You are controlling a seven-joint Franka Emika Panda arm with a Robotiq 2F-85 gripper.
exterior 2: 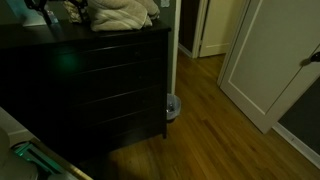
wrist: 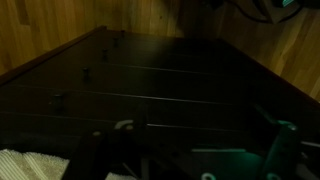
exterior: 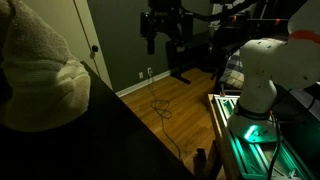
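Note:
In exterior view 1 my gripper (exterior: 167,45) hangs in the air at the top, right of the pale folded cloth (exterior: 45,80). Its two fingers stand apart, and I see nothing between them. The cloth lies on the dark dresser top (exterior: 90,145); exterior view 2 shows the cloth (exterior 2: 118,15) near the dresser's right end. Looking down the drawer fronts (wrist: 150,85), the wrist view has the spread fingers low in the frame and a strip of ribbed pale cloth (wrist: 30,166) at lower left. Much there is too dark to make out.
A bin (exterior 2: 173,106) stands on the wooden floor (exterior 2: 215,140) beside the dresser. A cable (exterior: 164,112) runs along the floor from the wall. White doors (exterior 2: 275,60) are at the right. Open air surrounds the gripper above the floor.

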